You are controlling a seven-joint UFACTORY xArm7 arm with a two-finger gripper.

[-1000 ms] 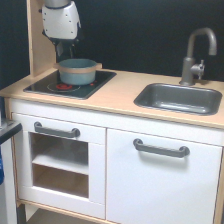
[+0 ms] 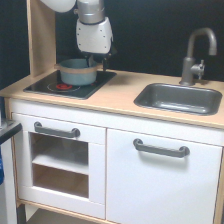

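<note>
A blue-grey pot (image 2: 76, 75) stands upright at the back of the black stovetop (image 2: 82, 96) in the camera view. My white arm reaches down from the top, and its dark gripper (image 2: 99, 62) is at the pot's back right. The gripper's lower end is small and dark there. Whether it touches the pot, and how its fingers stand, I cannot tell. The inside of the pot is not clearly visible.
To the right, a metal sink (image 2: 178, 98) with a tall faucet (image 2: 198, 55) is set into the wooden counter (image 2: 122, 93). Bare counter lies between stove and sink. Below are an oven door (image 2: 57, 131) and a white cabinet door (image 2: 160, 180).
My gripper has moved right and slightly down, from the pot's back left to its back right. The pot looks to be in about the same place.
</note>
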